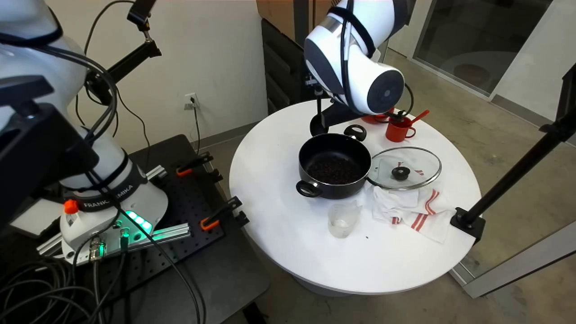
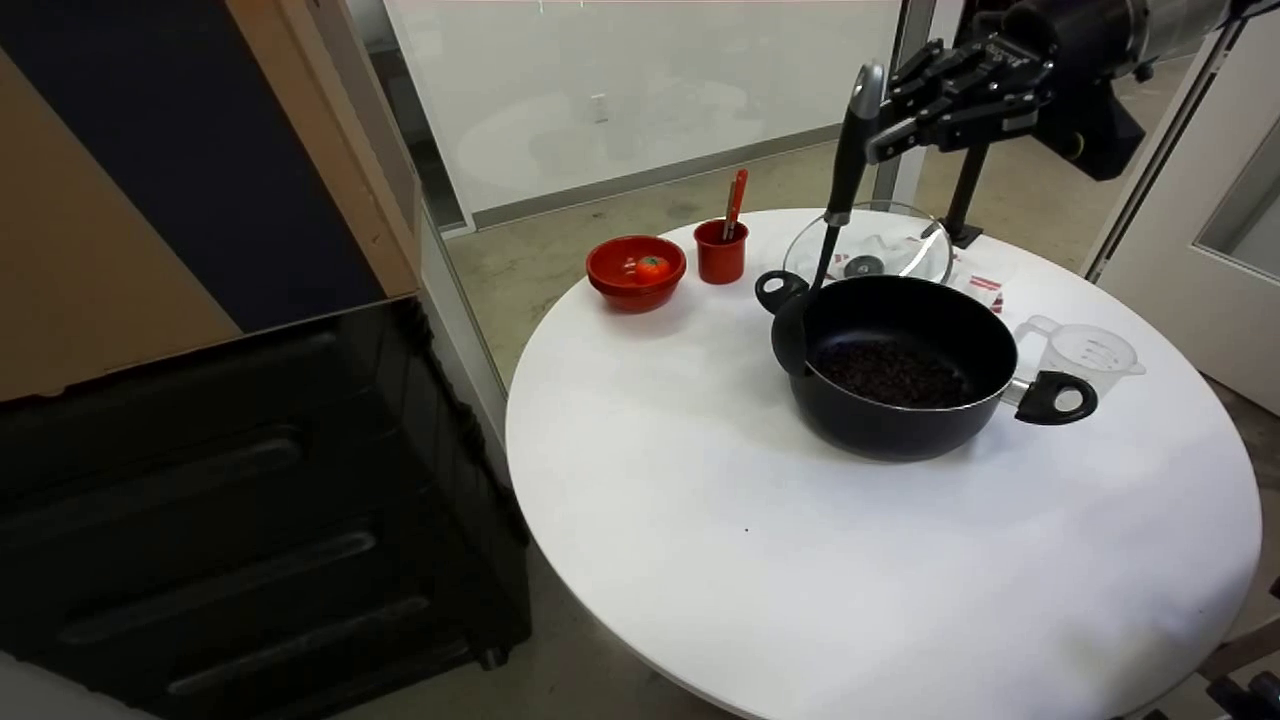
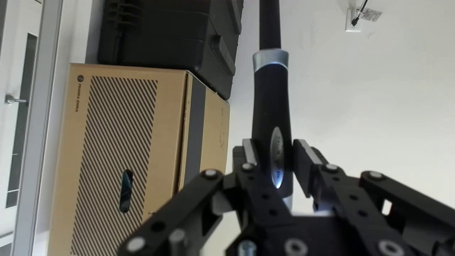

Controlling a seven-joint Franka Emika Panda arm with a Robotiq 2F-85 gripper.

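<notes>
My gripper is shut on the black handle of a ladle [image 3: 273, 111], with a finger on either side of the grip. In exterior view 2 the ladle [image 2: 849, 156] hangs nearly upright, its bowl low beside the pot's rim on the side away from the measuring cup. The black pot [image 1: 313, 181] stands on the white table with dark beans [image 1: 335, 170] lying on its bottom. From exterior view 1 the ladle's bowl [image 1: 318, 125] shows just behind the pot's far left rim. Whether it touches the pot, I cannot tell.
A glass lid [image 1: 400, 173] rests on a striped towel [image 1: 426, 210] beside the pot. A clear measuring cup [image 1: 343, 220] stands in front. The red bowl [image 2: 624, 294] holding a tomato and a red mug [image 2: 720, 258] are at the back. The table's left side is clear.
</notes>
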